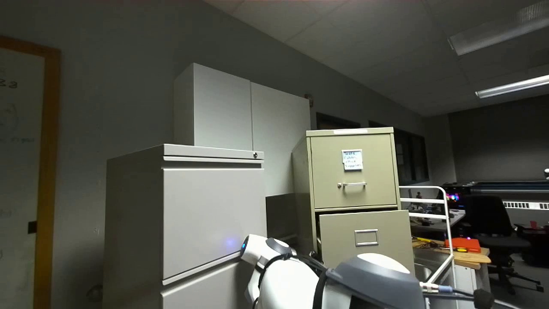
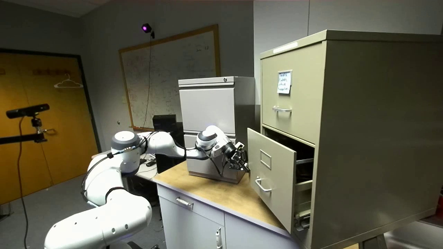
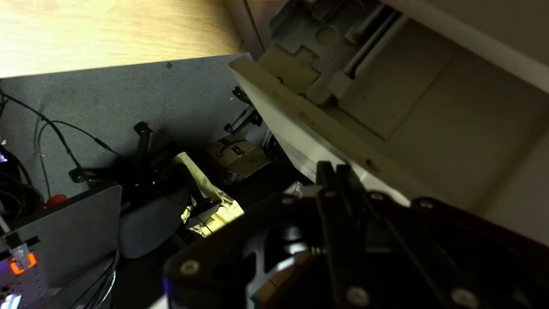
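Observation:
The second drawer (image 2: 261,172) of the olive filing cabinet (image 2: 373,124) stands partly open, its front panel out from the cabinet body. My gripper (image 2: 247,169) is close to that panel's left edge in exterior view 2; contact cannot be made out there. In the dark wrist view, the fingertips of my gripper stand close together at the pale panel edge (image 3: 309,126). The gripper looks shut, and nothing shows clearly between its fingers. In exterior view 1 the arm (image 1: 293,278) hides the drawer's lower part and the gripper cannot be seen.
A grey cabinet (image 2: 207,110) stands behind the arm on the wooden counter (image 2: 199,182). The closed top drawer (image 2: 295,91) bears a handwritten label. In exterior view 1, a white cart frame (image 1: 446,216) stands right of the olive cabinet. Counter space is free before the drawer.

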